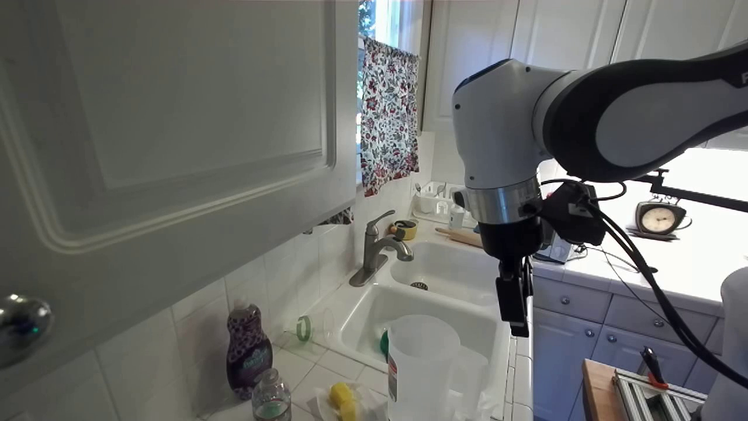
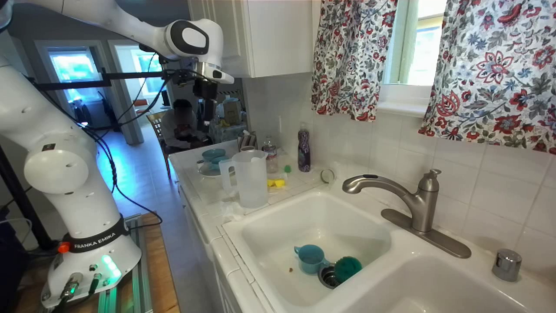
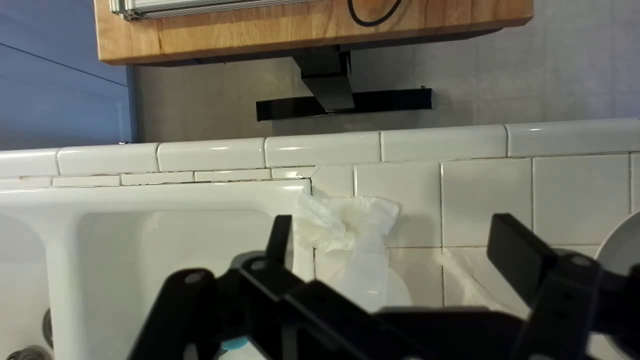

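High above the counter beside the sink, my gripper stands open, its fingers [image 3: 279, 240] wide apart and nothing between them. In exterior view 2 the gripper [image 2: 209, 110] hangs well above a frosted pitcher [image 2: 251, 178] on the counter. The wrist view shows crumpled white paper [image 3: 345, 222] by the sink corner; black gripper parts cover much below it. Inside the near sink basin [image 2: 271, 221] lie a blue cup [image 2: 310, 258] and a green scrubber [image 2: 347, 268], beside the drain.
A soap bottle [image 2: 303, 150], a clear bottle [image 2: 270, 156], yellow sponges [image 2: 276, 183] and blue dishes [image 2: 214, 154] surround the pitcher. The faucet [image 2: 428, 203] rises behind the sink. A closed cabinet door [image 1: 196, 126] fills the left of exterior view 1.
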